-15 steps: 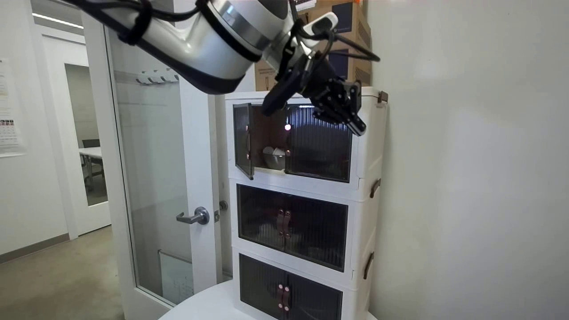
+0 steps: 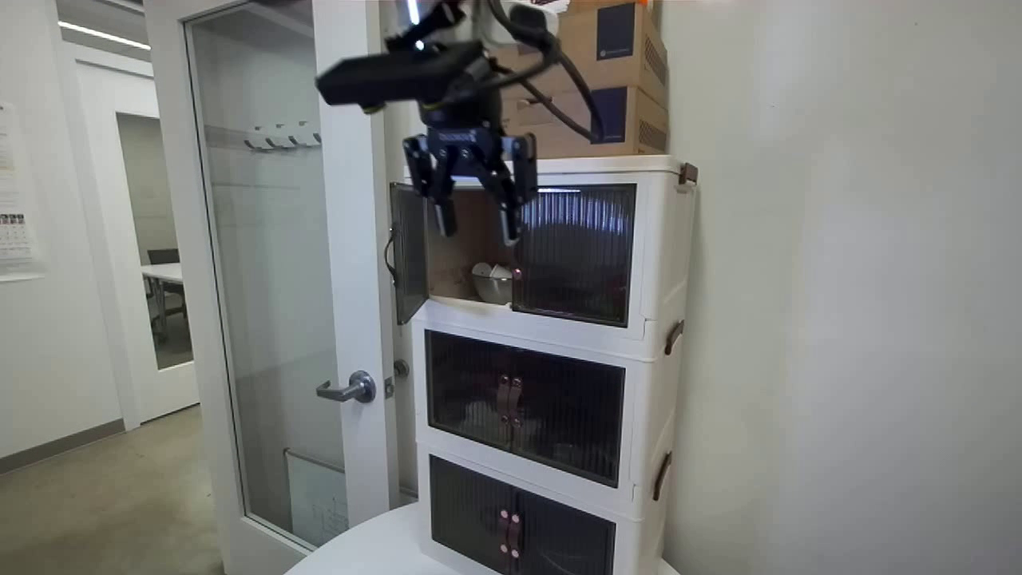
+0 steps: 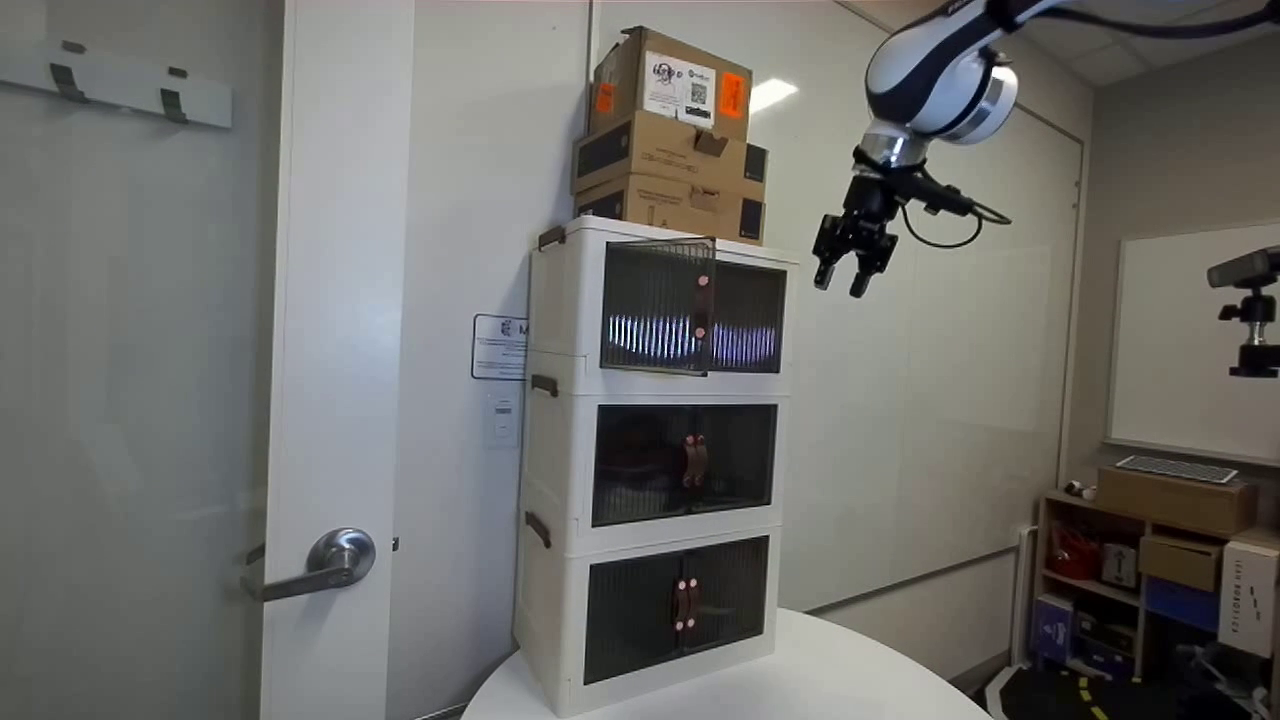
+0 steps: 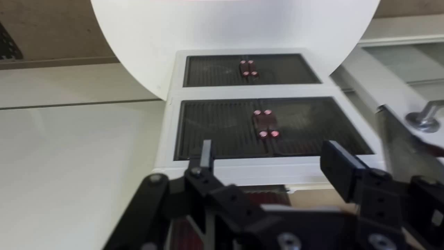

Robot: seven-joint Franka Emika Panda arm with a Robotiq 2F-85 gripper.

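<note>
My gripper [image 2: 479,225] hangs pointing down with its fingers spread and nothing between them. In the second exterior view the gripper [image 3: 842,281] stands in the air, right of the cabinet [image 3: 558,300] in that image and clear of it. The cabinet's top-left door [image 2: 409,251] is swung wide open; its right-hand neighbour [image 2: 580,254] is closed. Inside the opened compartment sits a bowl [image 2: 495,289] holding pale items that I cannot make out. From the wrist, the two fingers stand apart, with the open door [image 4: 403,143] at the right edge.
The middle doors [image 3: 648,462] and bottom doors [image 3: 642,612] are closed. Cardboard boxes [image 3: 666,144] are stacked on top. The cabinet stands on a round white table [image 3: 828,672]. A room door with a lever handle [image 2: 350,388] is close on the left.
The gripper has moved left in the first exterior view and turned from slanting to pointing down. The top-left cabinet door has swung farther open.
</note>
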